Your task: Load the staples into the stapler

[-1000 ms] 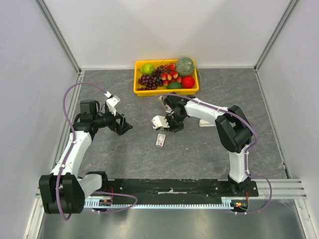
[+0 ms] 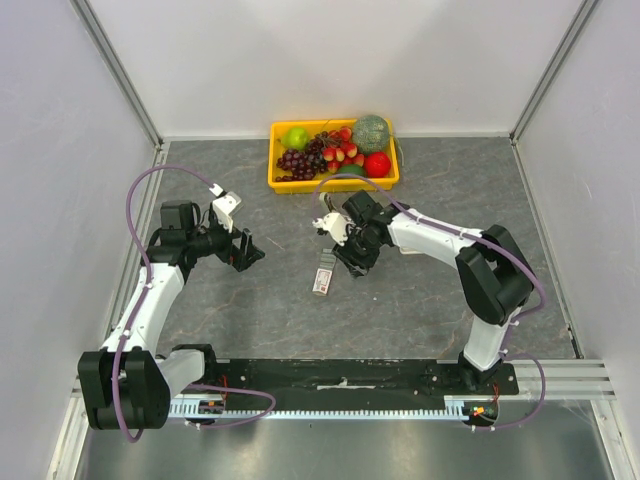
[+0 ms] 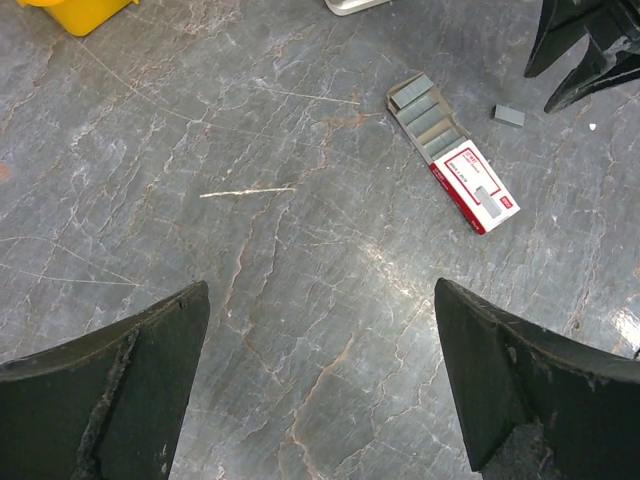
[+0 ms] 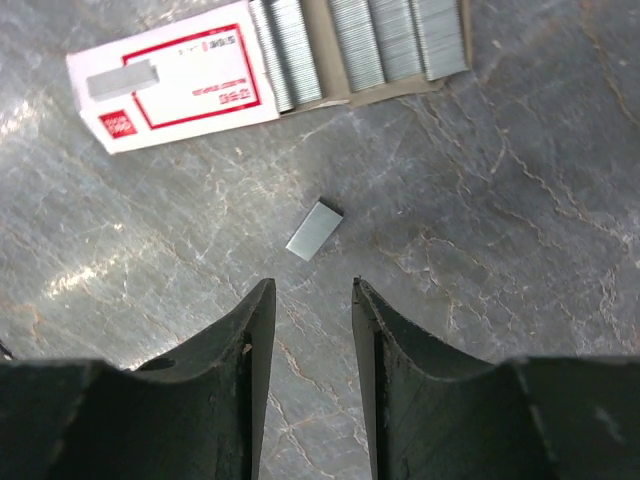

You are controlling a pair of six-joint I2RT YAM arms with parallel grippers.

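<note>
A staple box [image 3: 473,188] with red and white lid lies on the table, its tray [image 4: 355,45] showing several grey staple strips. A single staple strip [image 4: 314,230] lies loose beside it. My right gripper hangs just short of that loose strip, fingers parted, nothing between them. My left gripper stands open at the left of the table, apart from the box, with bare table between its fingers. I cannot make out the stapler clearly in the top view; the right arm covers part of that area.
A yellow crate [image 2: 276,170] of fruit stands at the back. A white object [image 3: 355,6] lies beyond the box, only partly seen. The table's left and front middle are clear, apart from a thin light stick or mark [image 3: 247,191].
The right arm has shifted toward the front and right, uncovering more of the staple box in the top view. The left arm has not moved.
</note>
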